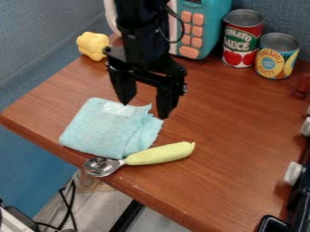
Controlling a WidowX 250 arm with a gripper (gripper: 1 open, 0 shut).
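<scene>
My black gripper (145, 98) hangs open above the wooden table, its two fingers apart with nothing between them, over the back edge of a folded light-blue cloth (103, 130). In front of the cloth lies a metal spoon (101, 167) with a thick pale yellow-green handle, near the table's front edge.
A yellow toy (92, 44) is at the back left. A teal toy appliance (205, 27), a tomato sauce can (241, 41) and a second can (276, 59) stand at the back. A black appliance (295, 195) lines the right edge. The table's middle right is clear.
</scene>
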